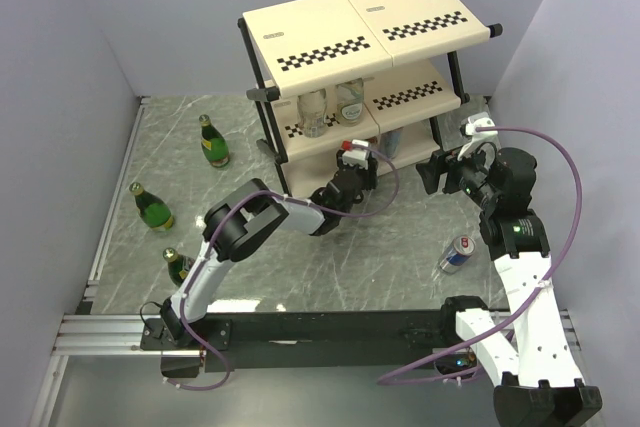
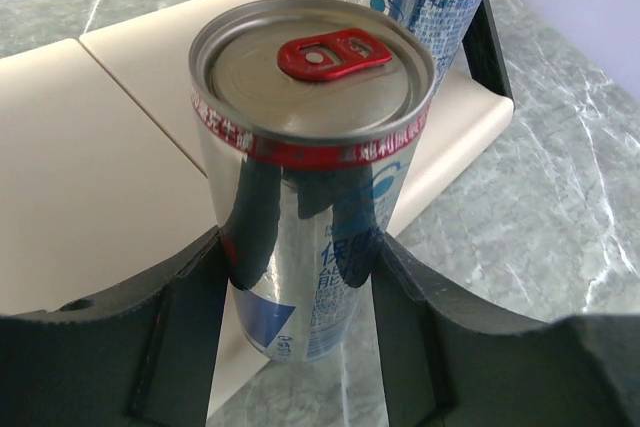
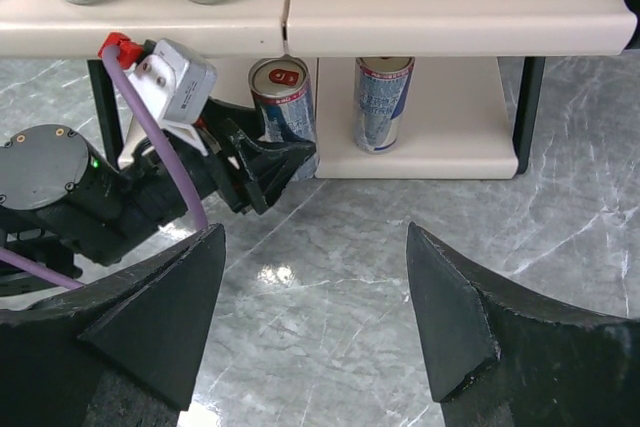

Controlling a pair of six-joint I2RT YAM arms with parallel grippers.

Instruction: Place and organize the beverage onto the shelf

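In the left wrist view a silver-blue can [image 2: 310, 177] with a red tab stands upright between the fingers, and my left gripper is shut on it. The right wrist view shows this can at the front edge of the bottom shelf board [image 3: 455, 137]. To its right on that board stands another can [image 3: 382, 102]. My right gripper is part open and empty, in front of the shelf's right side. A third can [image 1: 457, 254] stands on the floor near the right arm.
Two clear bottles [image 1: 312, 112] stand on the middle shelf [image 1: 405, 93]. Several green bottles [image 1: 214, 142] stand on the marble floor to the left. In the right wrist view, the floor before the shelf's right half is clear.
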